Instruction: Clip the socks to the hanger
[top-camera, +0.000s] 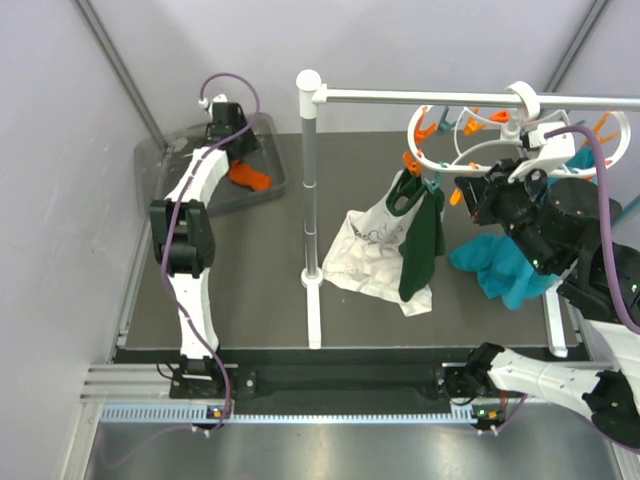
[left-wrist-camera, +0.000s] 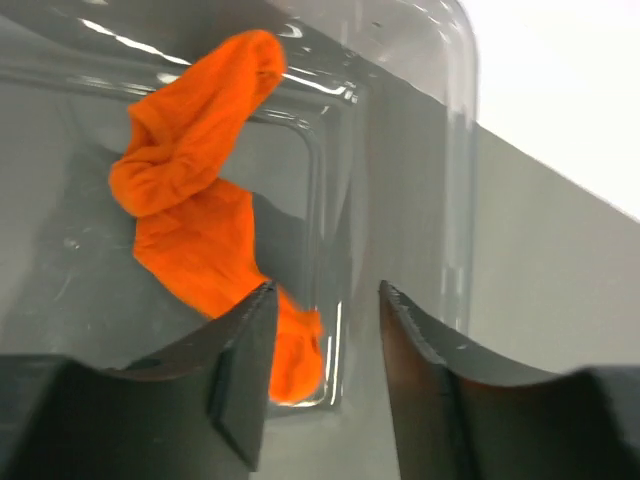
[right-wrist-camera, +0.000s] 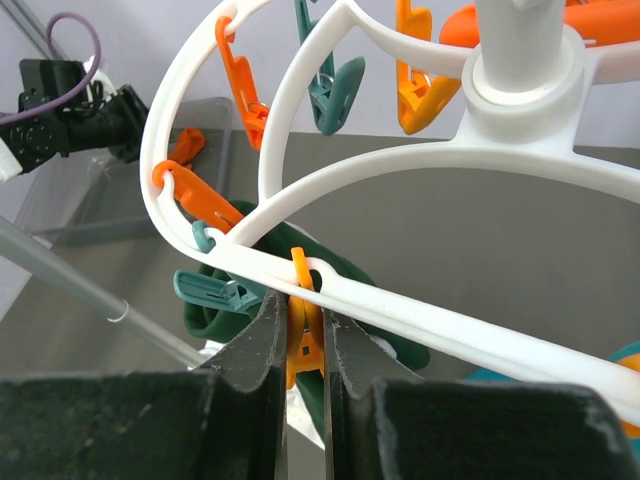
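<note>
An orange sock (left-wrist-camera: 200, 225) lies crumpled along the bottom of the grey bin, one end close to the bin's wall. Just above that end my left gripper stands open, with nothing held between its fingers. On the white round hanger (right-wrist-camera: 350, 295) my right gripper is shut on an orange clip (right-wrist-camera: 303, 345) at the ring's near edge. A dark green sock (top-camera: 425, 240) hangs from the hanger's left side, by an orange clip (right-wrist-camera: 200, 198) and a teal clip (right-wrist-camera: 215, 290). A teal sock (top-camera: 510, 265) appears at the right, partly hidden by my right arm.
The bin (top-camera: 275, 165) stands at the back left. The rack's upright post (top-camera: 310, 200) rises between it and the hanger. A white cloth bag (top-camera: 375, 250) hangs from the hanger just behind the green sock. Several free clips, such as one teal clip (right-wrist-camera: 335, 95), hang around the ring.
</note>
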